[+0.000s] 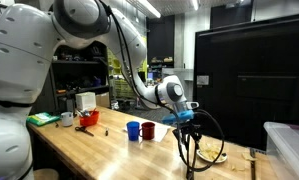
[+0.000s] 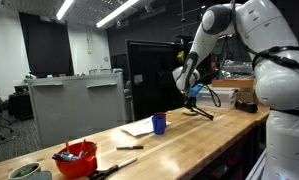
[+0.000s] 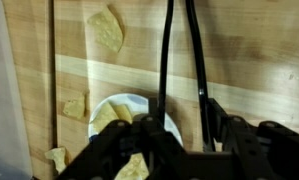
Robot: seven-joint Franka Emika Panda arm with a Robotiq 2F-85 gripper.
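Observation:
My gripper (image 1: pixel 186 120) is over the right part of the wooden table in exterior view 1, pointing down. In the wrist view, the gripper has its fingers apart, with two long, thin black prongs (image 3: pixel 166 55) running out from between them. Bare table shows between the prongs, and I cannot tell whether they are gripped or fixed to the fingers. A white bowl (image 3: pixel 119 100) of yellowish chips sits partly beneath the left finger, lower down on the table. Loose chips lie beside it: one large chip (image 3: pixel 106 30) and smaller ones toward the left.
A blue cup (image 1: pixel 133 131) and a dark red cup (image 1: pixel 147 131) stand left of the gripper. Farther left is a red container (image 1: pixel 88 117). A black cable (image 1: pixel 224 135) loops beside the gripper. A clear-walled bin (image 1: pixel 289 145) borders the right side. The front middle table is open.

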